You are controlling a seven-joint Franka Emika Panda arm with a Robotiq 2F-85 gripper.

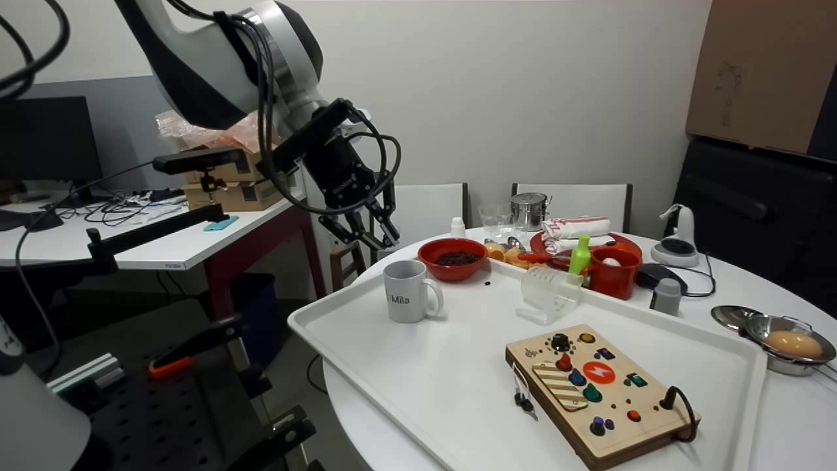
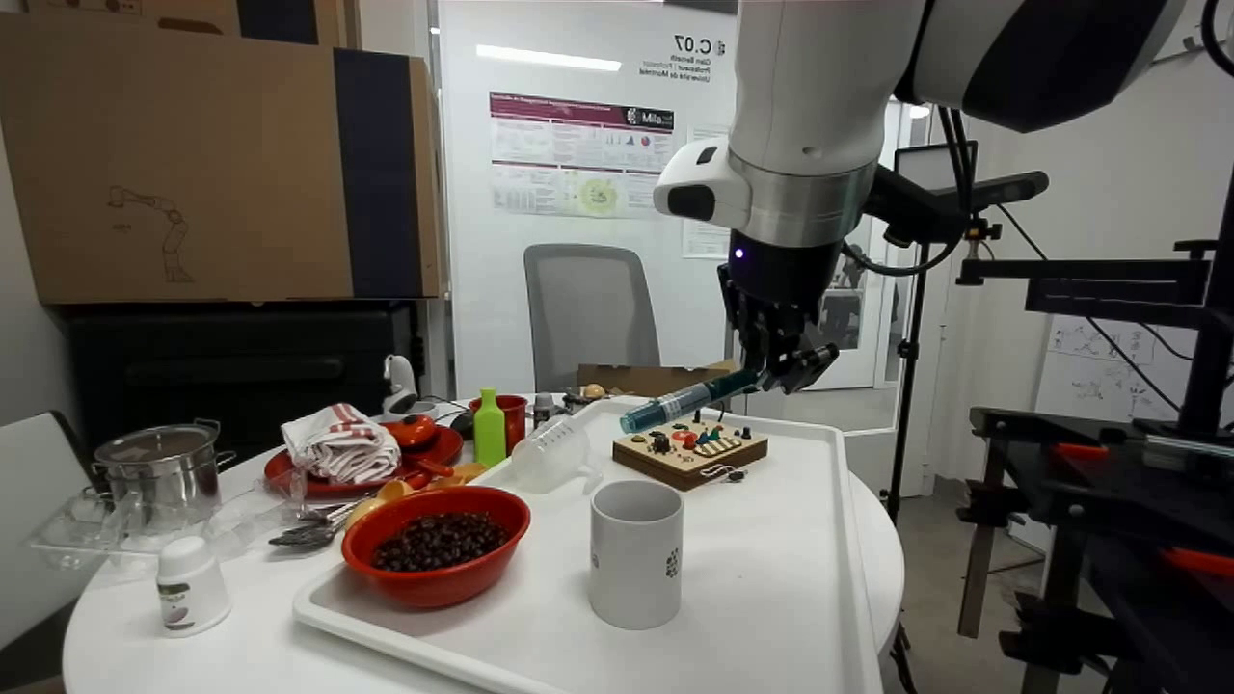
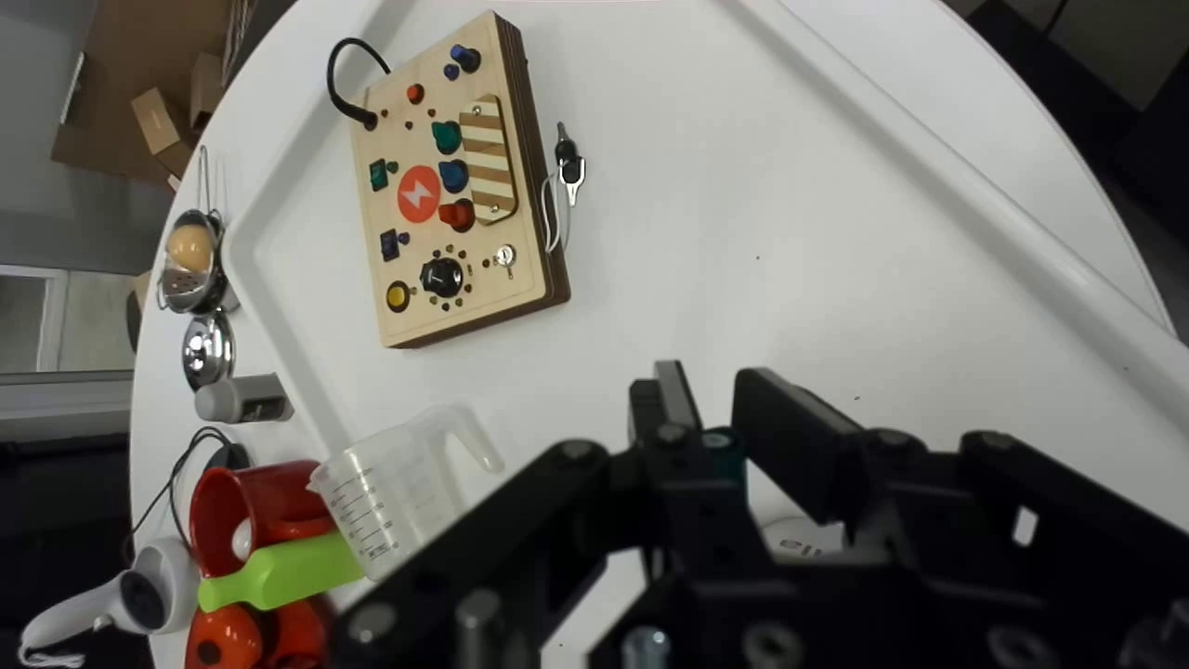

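My gripper (image 2: 777,372) is shut on a teal see-through tube (image 2: 690,400), which slants down and away from the fingers in exterior view 2. In exterior view 1 the gripper (image 1: 378,238) hangs above and left of the grey mug (image 1: 405,291), apart from it, and the tube is hidden there. Only a bit of the teal tube (image 3: 720,439) shows between the dark fingers in the wrist view. The mug (image 2: 636,555) stands upright on the white tray (image 2: 764,578). Behind it is a red bowl (image 1: 452,271) of dark beans (image 2: 440,542).
A wooden control box (image 1: 600,392) with knobs and a clear measuring jug (image 1: 550,290) lying on its side share the tray. Beyond the rim stand a green bottle (image 2: 489,426), a red pot (image 1: 614,275) and a folded towel (image 2: 338,440). The tray's front left is bare.
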